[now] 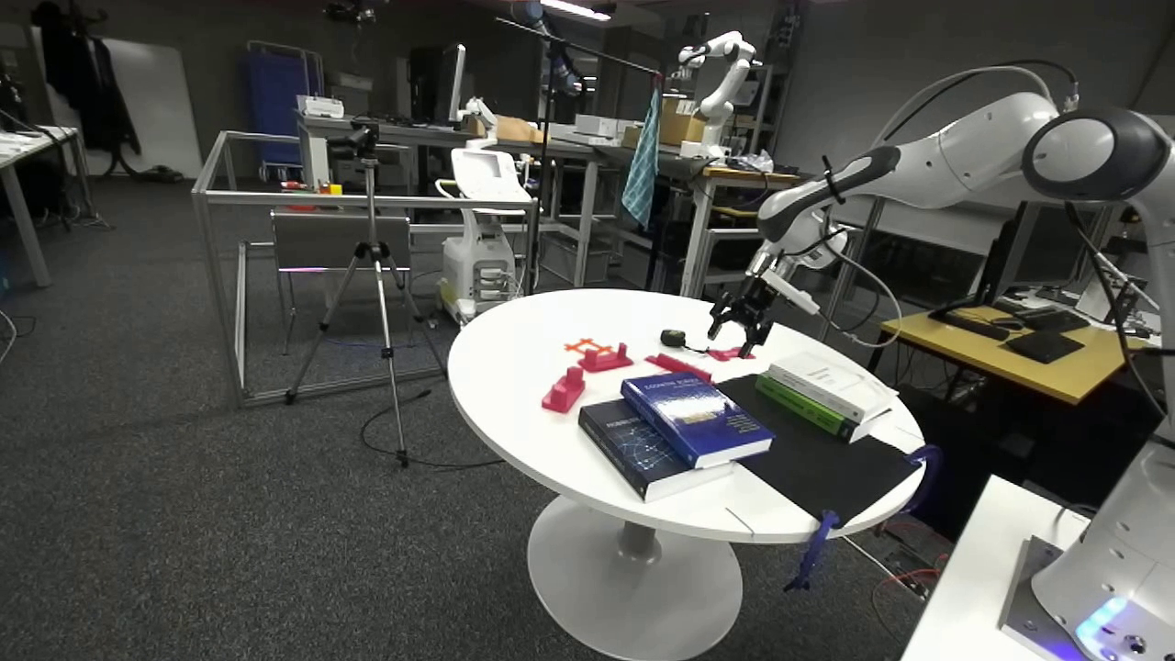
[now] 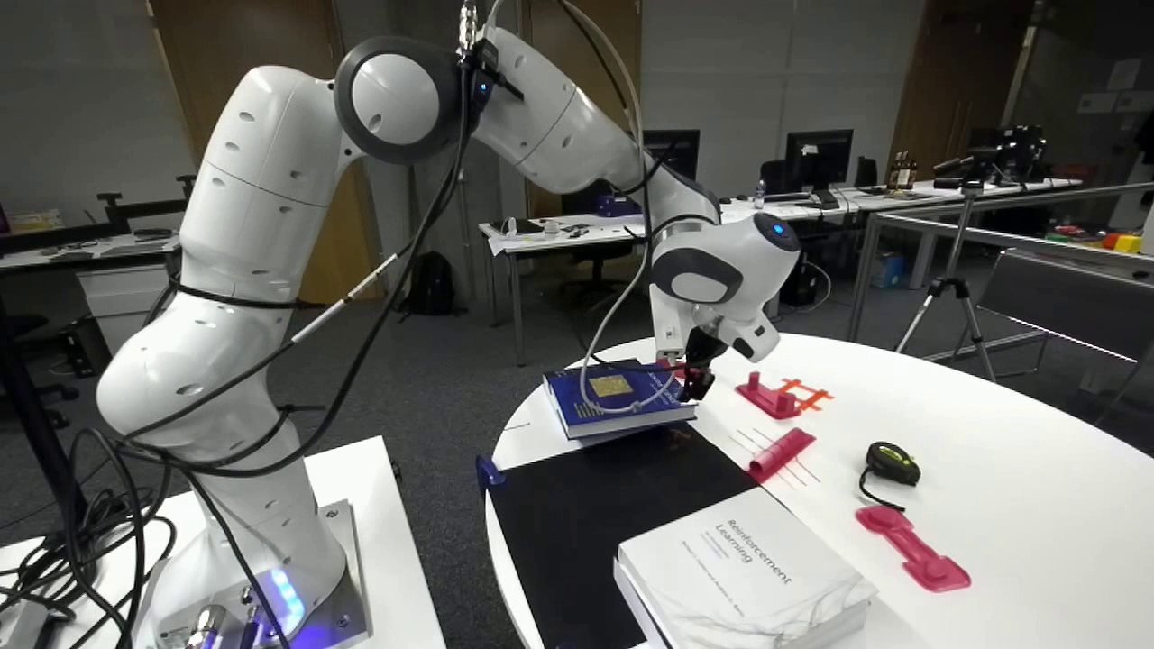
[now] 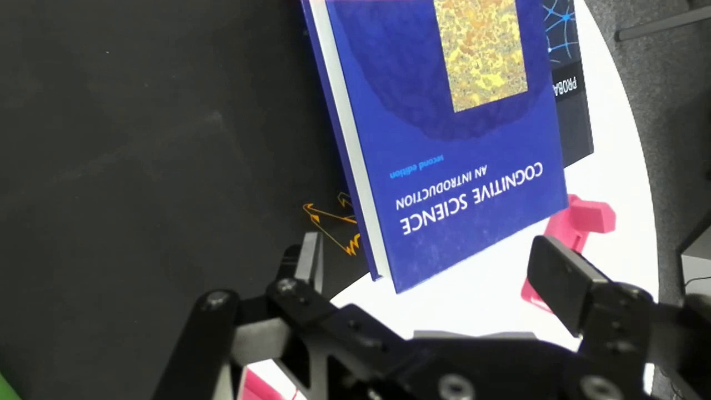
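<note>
My gripper stands open, its fingers (image 3: 558, 274) wide apart and nothing held between them. Between them, the wrist view looks down on one end of a blue "Cognitive Science" book (image 3: 476, 156). That book lies askew on a dark book (image 1: 639, 442), whose edge sticks out on one side. From exterior view 1 the gripper (image 1: 733, 337) appears behind the books, over the table's far side. In exterior view 2 the gripper (image 2: 698, 388) is seen near the blue book (image 2: 617, 395); its exact height above the table is hard to tell.
A black mat (image 2: 606, 519) covers part of the round white table (image 1: 512, 364). White and green books (image 1: 821, 398) are stacked on its other side. Pink parts (image 2: 781, 454), an orange piece (image 2: 806, 394) and a tape measure (image 2: 892, 463) lie about. In exterior view 1 the table's left side holds two of the pink parts and the orange piece.
</note>
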